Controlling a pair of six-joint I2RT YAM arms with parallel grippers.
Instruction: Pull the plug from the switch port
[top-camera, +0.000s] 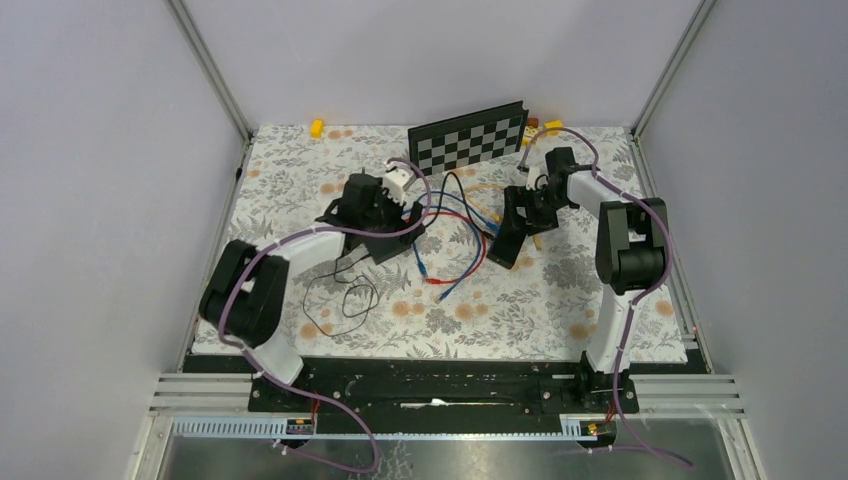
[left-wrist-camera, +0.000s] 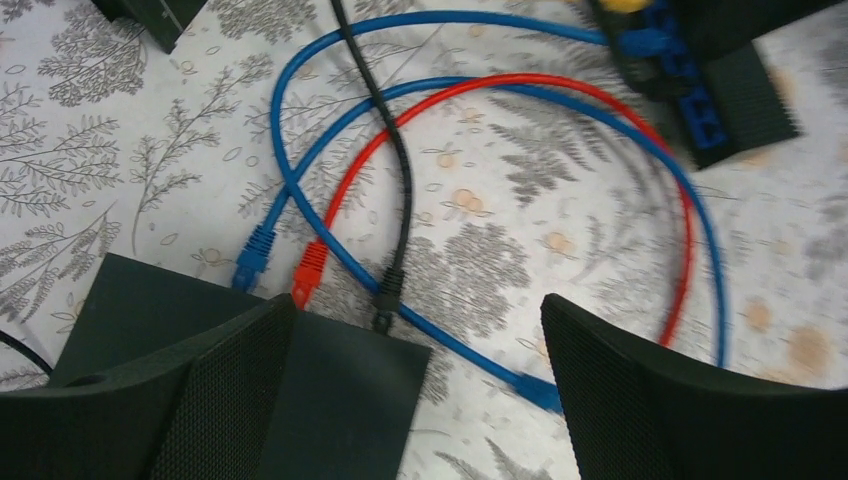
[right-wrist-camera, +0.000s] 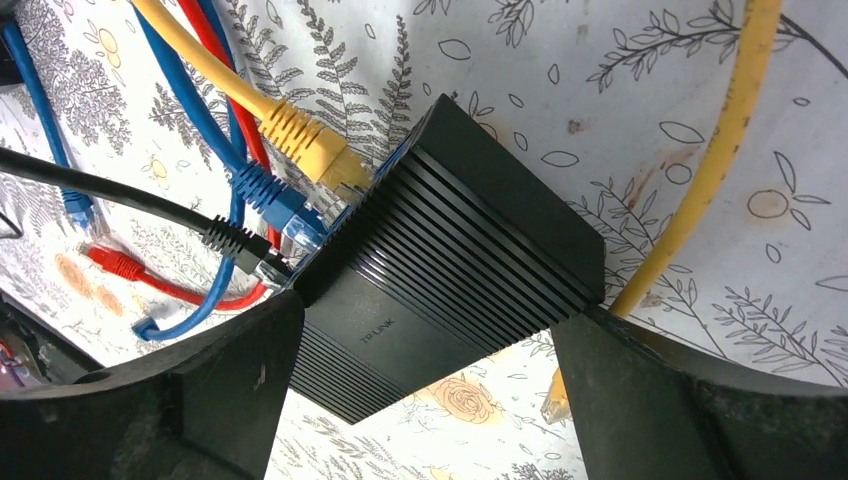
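A black TP-Link switch lies under my right gripper, which is open, its fingers at either side of the switch's body. Yellow, blue and black plugs enter its port side. In the left wrist view my left gripper stands part open over a flat dark box, near the ends of a blue plug, a red plug and a black plug; nothing shows held between its fingers.
A checkered board stands at the back. Small yellow objects lie at the rear. Loose thin cable lies at front left; the front middle of the table is fairly clear.
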